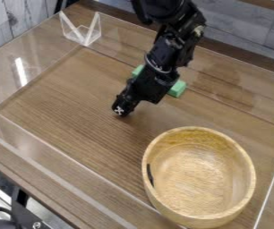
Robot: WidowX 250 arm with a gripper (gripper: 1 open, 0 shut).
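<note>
The black robot arm reaches down from the top centre to the middle of the wooden table (55, 134), its gripper (123, 107) low at the tabletop. The fingers are small and dark, and I cannot make out anything between them. Behind the arm lies a green object (175, 88), partly hidden by it.
A large pale tan bowl (200, 202) takes up the front right. Clear plastic pieces stand at the back left (82, 29) and at the left edge. The left and middle of the table are bare.
</note>
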